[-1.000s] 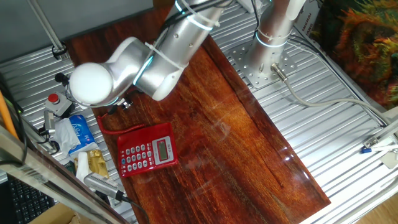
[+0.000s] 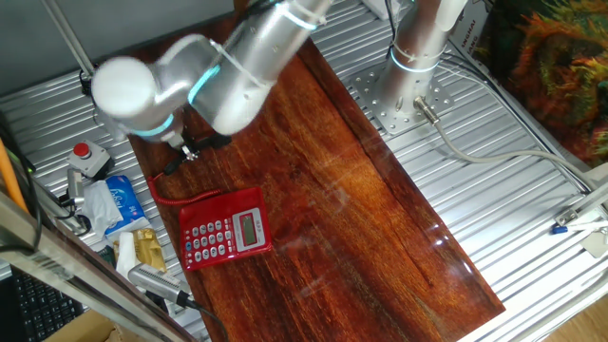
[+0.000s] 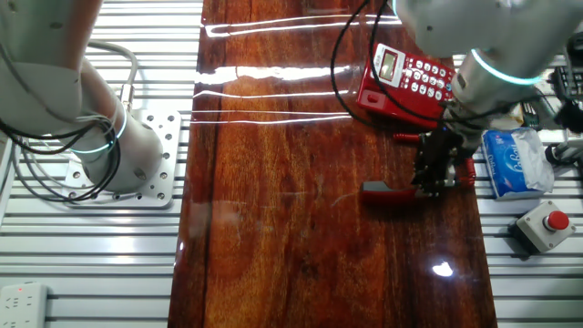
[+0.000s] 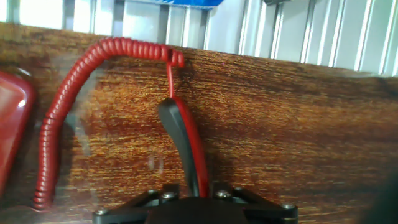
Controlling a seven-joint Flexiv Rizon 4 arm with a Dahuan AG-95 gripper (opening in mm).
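Observation:
A red telephone base (image 2: 223, 228) with a grey keypad and small display lies on the wooden table; in the second exterior view the telephone (image 3: 407, 84) is beside the arm. Its red and black handset (image 4: 186, 140) runs from under my gripper towards the table's edge in the wrist view. One end of the handset (image 3: 387, 191) sticks out past the gripper (image 3: 439, 178) in the second exterior view. The gripper straddles the handset's middle, a finger on either side. Whether the fingers press on it is hidden. A coiled red cord (image 4: 56, 109) leads from the handset.
A blue and white packet (image 2: 123, 204) and a box with a red button (image 2: 88, 160) stand off the table's edge, on the ribbed metal surface. Much of the wooden table (image 2: 351, 228) is clear. Black cables (image 3: 342, 68) hang along the arm.
The arm's rounded wrist joint has shifted up and slightly left in exterior view 1, while the gripper end stays near the same spot. The telephone base has not moved.

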